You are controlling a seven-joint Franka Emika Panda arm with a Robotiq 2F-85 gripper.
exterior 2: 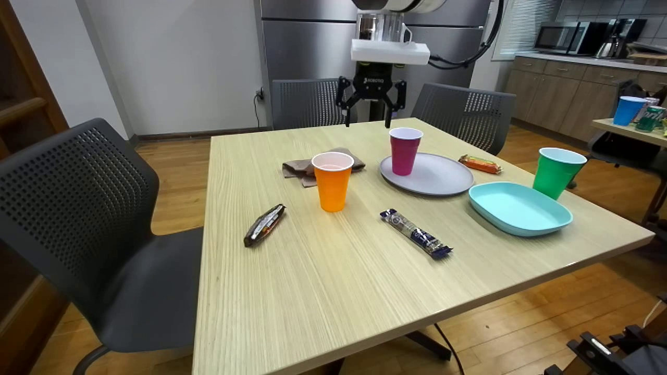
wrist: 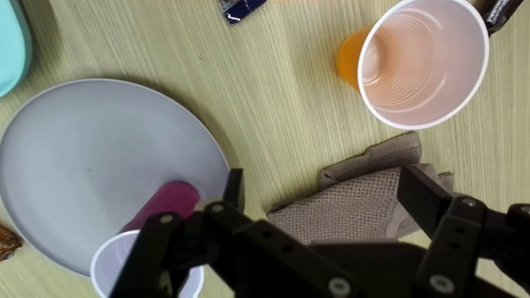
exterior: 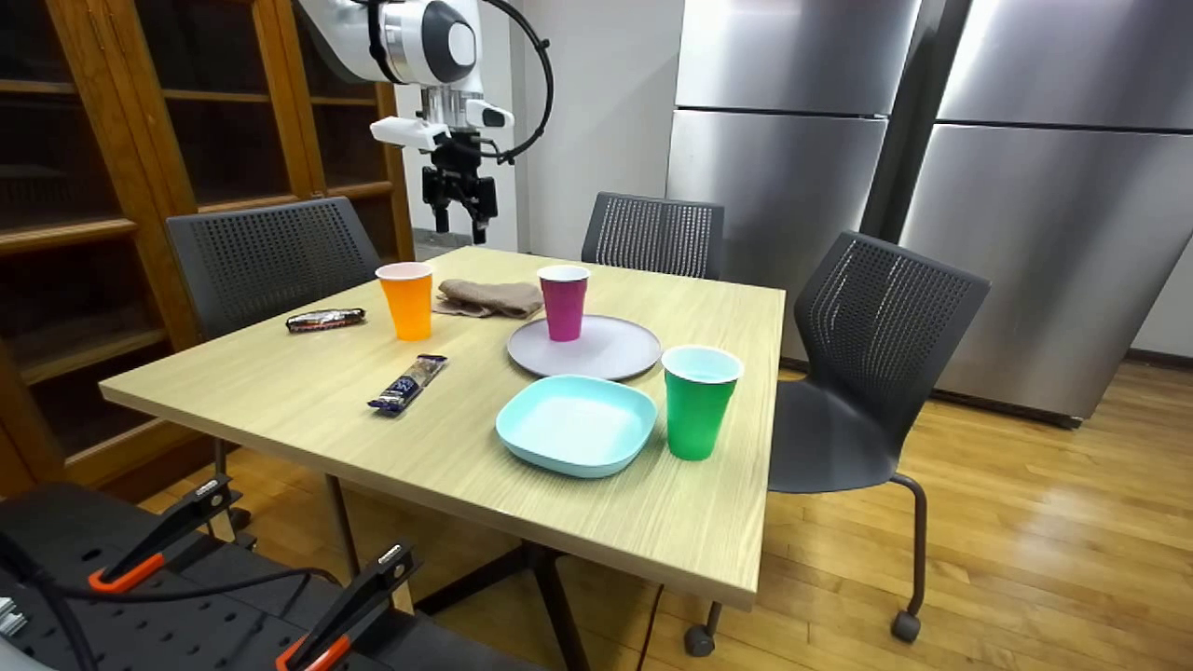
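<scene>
My gripper (exterior 2: 367, 122) stands open above the far end of the table, with nothing held between its fingers. In the wrist view, a brown cloth (wrist: 343, 206) lies folded on the table below the gap between the fingers. A purple cup (exterior: 564, 304) stands upright on the grey plate (exterior: 635, 341); in the wrist view one finger partly hides it. The orange cup (exterior 2: 332, 184) is upright on bare table beside the cloth. A green cup (exterior: 695, 408) stands at the edge of the turquoise square dish (exterior: 577, 425), which is empty.
A dark blue wrapped bar (exterior 2: 417, 235) and a dark brown wrapped bar (exterior 2: 263, 225) lie on the table. An orange-wrapped snack (exterior 2: 480, 164) rests beyond the plate. Chairs (exterior 2: 306, 106) surround the table. Its near left part is clear.
</scene>
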